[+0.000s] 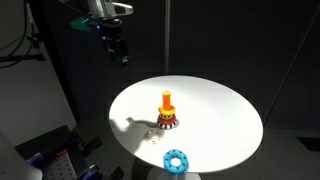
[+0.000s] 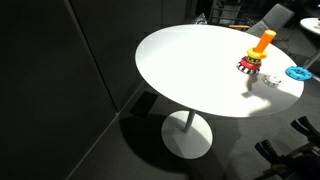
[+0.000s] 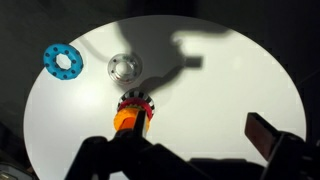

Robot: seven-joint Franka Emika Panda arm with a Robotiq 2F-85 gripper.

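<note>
On the round white table stands a stacking toy (image 1: 167,112), with an orange post over yellow and red rings and a black-and-white base. A blue ring (image 1: 176,161) lies near the table's front edge. A pale, clear-looking ring (image 3: 125,68) rests between the blue ring and the stack. High above the table's left side hangs my gripper (image 1: 118,55), apart from every toy. Its two dark fingers (image 3: 262,135) are spread wide in the wrist view, with nothing held between them. The near finger covers part of the stack there.
The white tabletop (image 2: 185,60) is bare away from the toys and stands on one pedestal (image 2: 187,135). Dark panels rise behind it. Dark items and cables lie on the floor by the arm's base.
</note>
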